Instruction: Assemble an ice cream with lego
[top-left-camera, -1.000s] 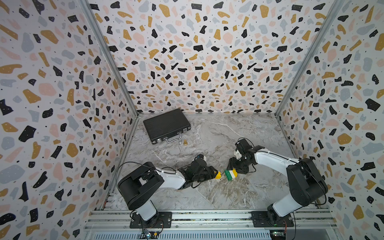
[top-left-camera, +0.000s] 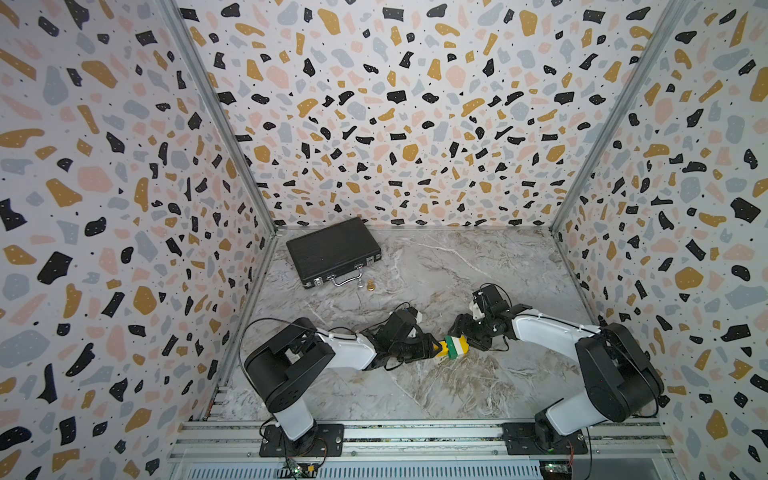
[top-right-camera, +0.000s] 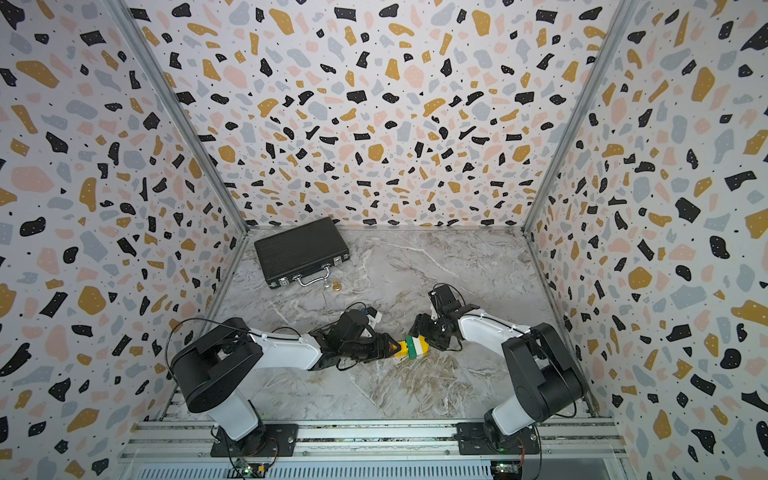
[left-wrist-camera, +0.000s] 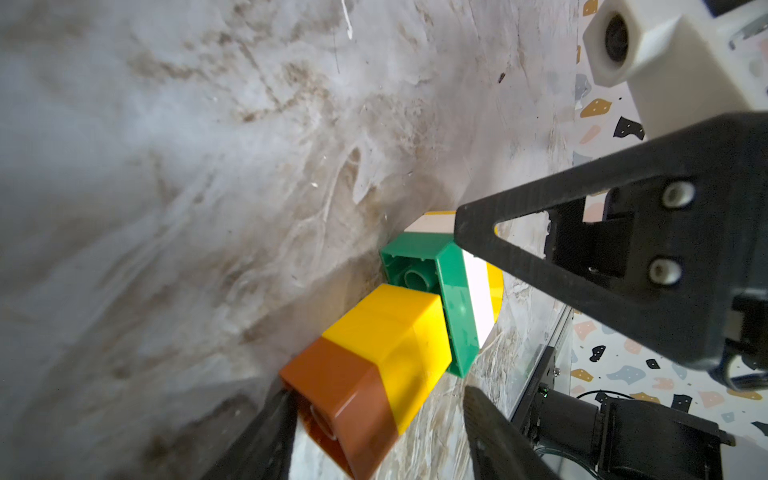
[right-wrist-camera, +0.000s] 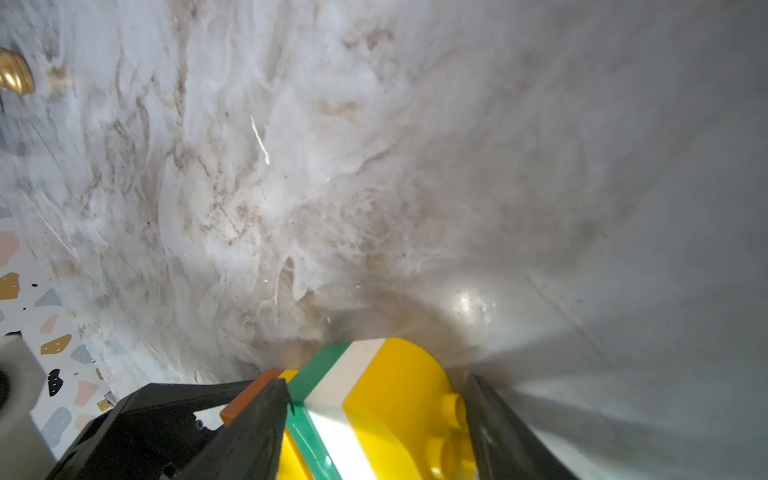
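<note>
On the marble table, a yellow brick piece (left-wrist-camera: 412, 352) with a brown brick (left-wrist-camera: 336, 380) at one end touches the hollow side of a green brick (left-wrist-camera: 456, 312), which carries white and yellow layers and a rounded yellow top (right-wrist-camera: 404, 384). My left gripper has its fingers apart around the brown end; whether it grips cannot be seen clearly. My right gripper is open, one finger either side of the layered green, white and yellow piece.
A black briefcase (top-left-camera: 332, 248) lies at the back left, with small brass-coloured items (top-left-camera: 370, 285) before its handle. The back right of the table is clear.
The yellow piece and the layered piece have come together. My right gripper has moved left and toward the back, and my left gripper has shifted slightly right.
</note>
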